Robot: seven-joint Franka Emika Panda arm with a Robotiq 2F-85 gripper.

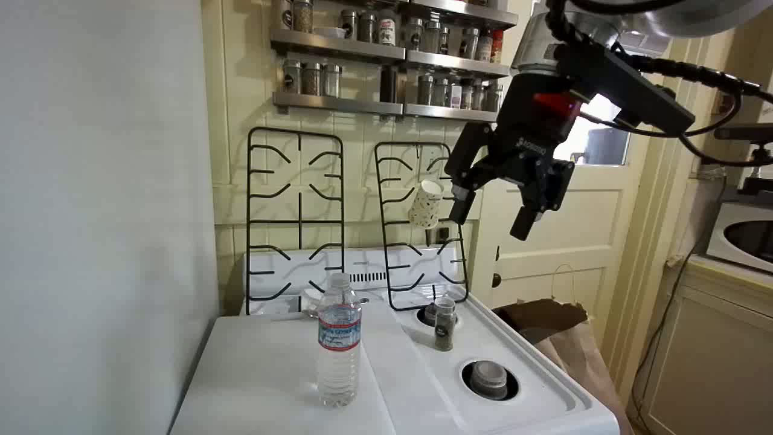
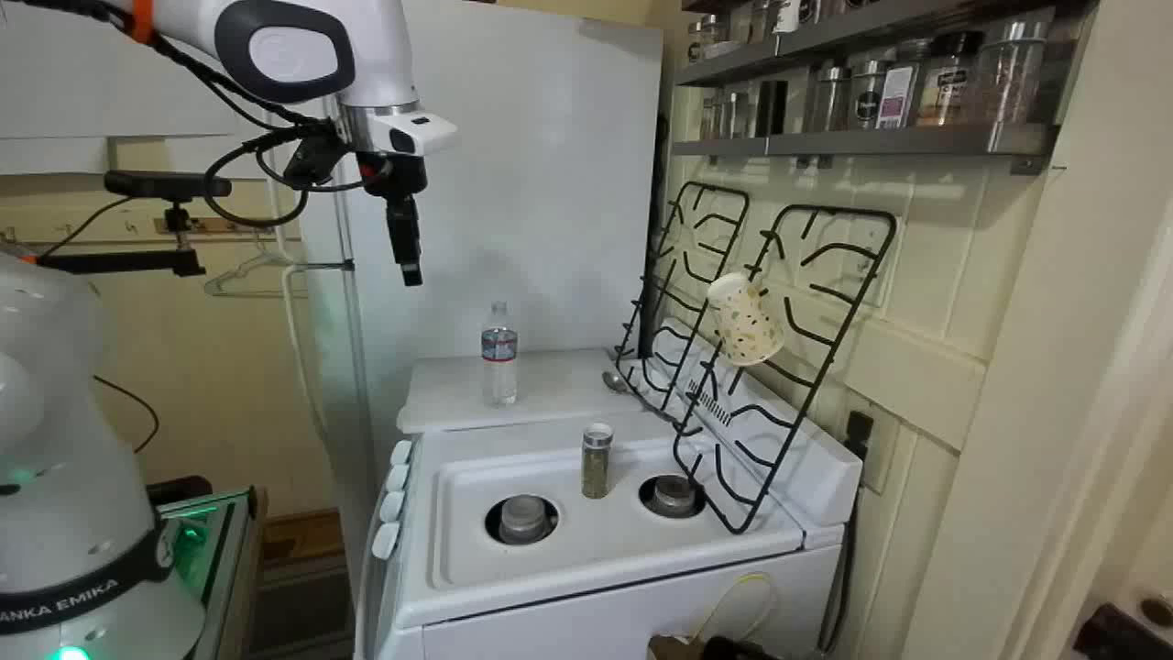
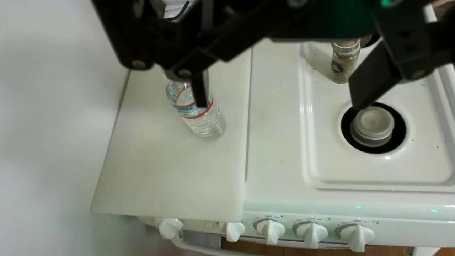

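High above the stove my gripper (image 1: 492, 223) hangs open, its two fingers wide apart and nothing between them. In the wrist view one finger (image 3: 199, 90) overlaps a clear water bottle (image 3: 200, 115) far below, and the other reaches over the burner side. The bottle stands upright on the white board (image 1: 250, 377) covering the stove's left part. A glass spice jar (image 2: 596, 462) with a metal lid stands upright between the two exposed burners. On the right-hand grate (image 2: 808, 297) hangs a speckled cup (image 2: 745, 320), tilted. A spoon (image 2: 615, 381) lies at the back of the board.
Another black grate (image 1: 295, 217) leans upright against the back wall. Spice shelves (image 1: 340, 45) run above it. A tall white surface (image 1: 101, 217) borders the stove's left side, and a paper bag (image 1: 572, 341) stands to its right. The board's front is clear.
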